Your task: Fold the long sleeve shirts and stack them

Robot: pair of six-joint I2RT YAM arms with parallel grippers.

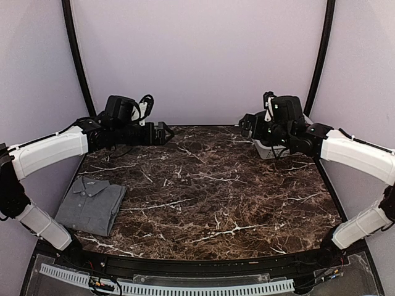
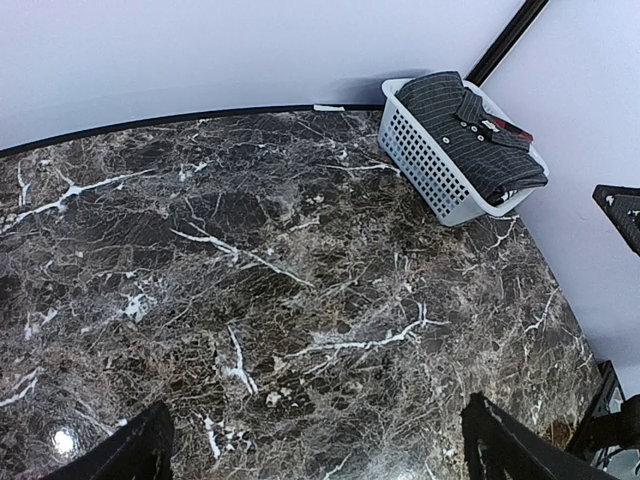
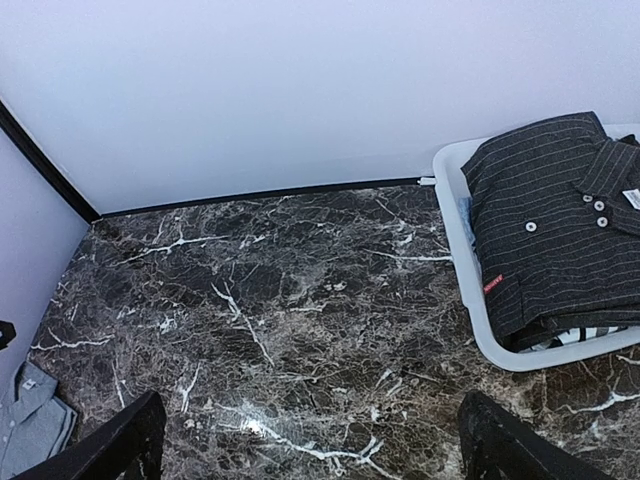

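A folded grey shirt [image 1: 92, 206] lies collar up at the near left of the marble table, its corner also showing in the right wrist view. In the white basket [image 2: 428, 170] at the far right rests a dark striped shirt [image 3: 550, 235], filling the top and covering most of what is beneath it. My left gripper [image 1: 166, 133] hangs over the back left of the table, open and empty. Across from it my right gripper [image 1: 245, 125] is also open, just left of the basket, with nothing between its fingers.
The middle of the marble table [image 1: 203, 191] is bare and free. Pale walls close it in at the back and sides, and a dark rail [image 1: 203, 266] runs along the front edge.
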